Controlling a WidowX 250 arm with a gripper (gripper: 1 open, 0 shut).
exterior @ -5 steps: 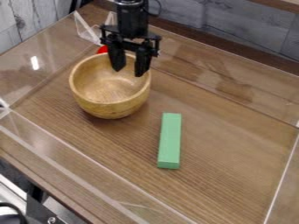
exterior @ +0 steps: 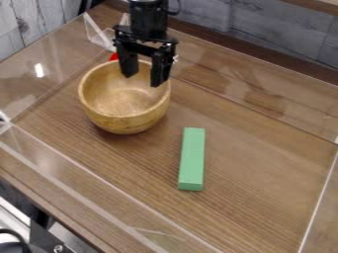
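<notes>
My black gripper (exterior: pixel 144 61) hangs at the top centre of the camera view, open, its two fingers over the back part of a wooden bowl (exterior: pixel 123 114). Whether anything in the bowl lies beneath the fingers I cannot tell; its inside looks empty. A small red object (exterior: pixel 115 57) is partly hidden behind the gripper.
A green bar (exterior: pixel 192 158) lies on the wooden table (exterior: pixel 264 128) at the lower right of the bowl. The right side and the front of the table are clear. A dark cable shows at the lower left corner.
The gripper has risen slightly since a second ago. The bowl and the green bar have stayed where they were.
</notes>
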